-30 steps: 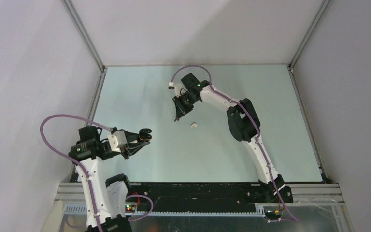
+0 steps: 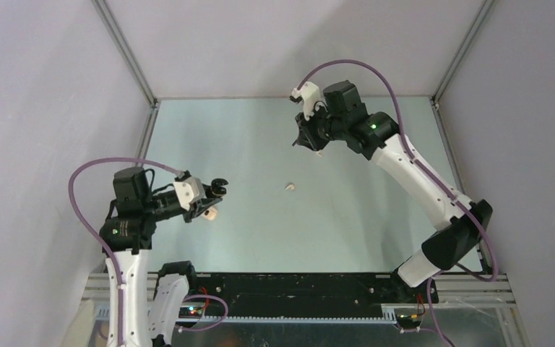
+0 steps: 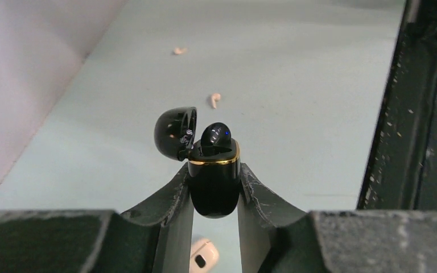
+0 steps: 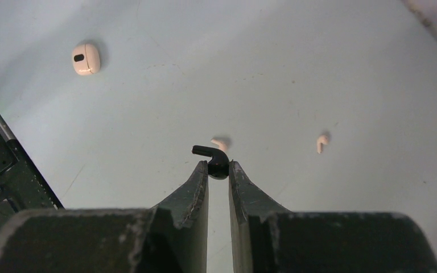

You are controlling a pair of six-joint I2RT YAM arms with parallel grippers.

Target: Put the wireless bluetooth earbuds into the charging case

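Observation:
In the left wrist view, my left gripper is shut on a black charging case (image 3: 214, 196) with a gold rim. Its lid (image 3: 173, 133) stands open to the left, and one black earbud (image 3: 216, 135) shows in the case's opening. From above, the case (image 2: 218, 188) is over the left part of the table. Far to its right and further back is my right gripper (image 2: 298, 142), shut on a second black earbud (image 4: 218, 165). The right wrist view shows this earbud pinched by its rounded head between the fingertips, its stem pointing left. Wide space separates the two grippers.
A closed pink case (image 4: 86, 59) lies on the table, partly beneath my left gripper. Two pink earbuds lie apart on the tabletop: one near the middle (image 2: 290, 186), the other (image 2: 321, 152) close to my right gripper. Most of the surface is bare.
My right gripper has moved toward the table's back and to the right. The left gripper and case have shifted slightly backward, and more of the pink case shows.

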